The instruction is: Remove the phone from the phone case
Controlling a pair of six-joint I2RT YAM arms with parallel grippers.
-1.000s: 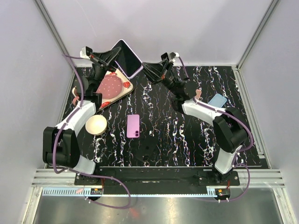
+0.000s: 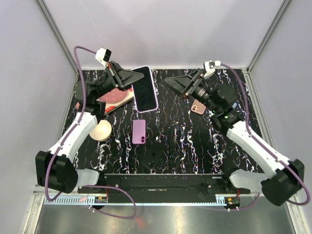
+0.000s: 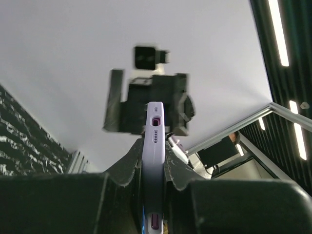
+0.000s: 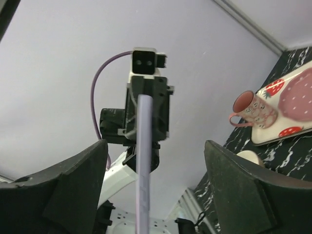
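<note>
My left gripper (image 2: pixel 130 78) holds a phone (image 2: pixel 145 91) raised over the table, black screen up in the top view; the left wrist view shows its pale lilac edge (image 3: pixel 153 146) clamped between the fingers. My right gripper (image 2: pixel 176 84) stands apart to the right, its fingers parted with nothing between them; in the right wrist view the phone's edge (image 4: pixel 144 161) appears beyond that gap. I cannot tell whether a case is around the held phone. A lilac phone or case (image 2: pixel 139 131) lies on the table below.
At back left are a tray with a pink plate (image 4: pixel 300 95) and a mug (image 4: pixel 256 109). A cream dish (image 2: pixel 100 130) sits at left, a dark flat piece (image 2: pixel 153 156) at front middle, a peach phone or case (image 2: pixel 198 107) at right.
My left gripper has carried the phone right and toward the front, turning it more upright in the top view. My right gripper has pulled away to the right.
</note>
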